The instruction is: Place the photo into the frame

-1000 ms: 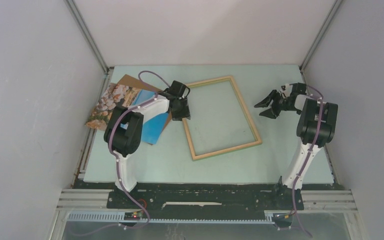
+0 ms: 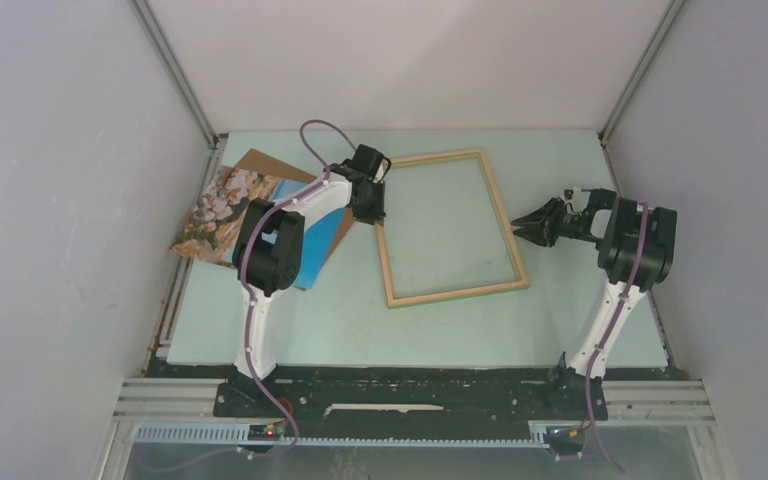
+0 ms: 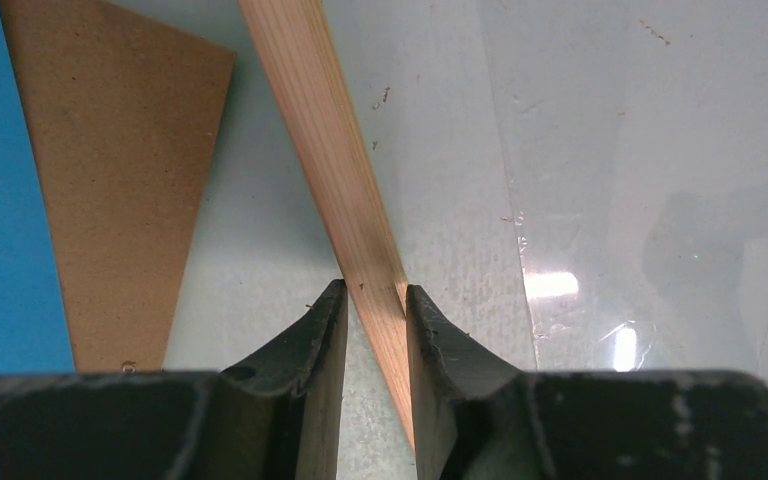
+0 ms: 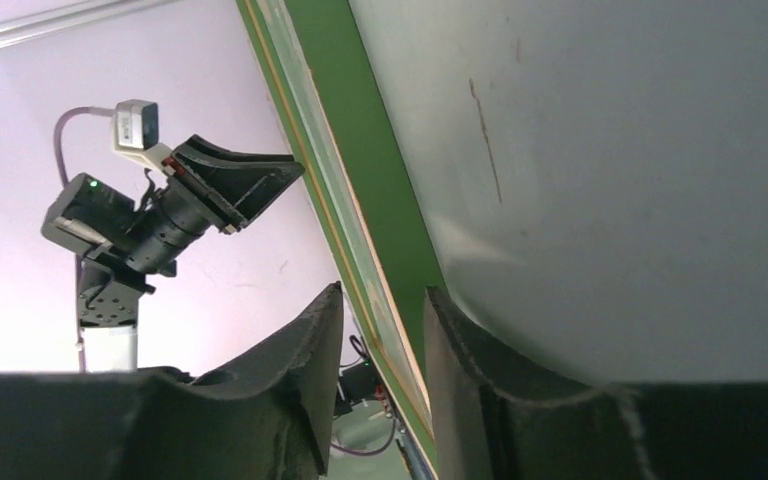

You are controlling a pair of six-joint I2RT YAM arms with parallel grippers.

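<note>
The wooden frame (image 2: 450, 294) lies in the middle of the table with a clear pane inside. My left gripper is shut on the frame's left rail, gripping the wooden strip. My right gripper is part open just right of the frame, its fingertips beside the green-edged right side of the frame. The floral photo (image 2: 210, 215) lies at the left, partly over a brown board (image 2: 270, 162).
The pale table (image 2: 440, 340) is clear in front of the frame and behind it. Side walls and metal rails bound the workspace.
My left gripper has moved back and slightly right, and the frame has shifted right with it. My right gripper has come forward toward the frame's right side, its fingers drawing closer together.
</note>
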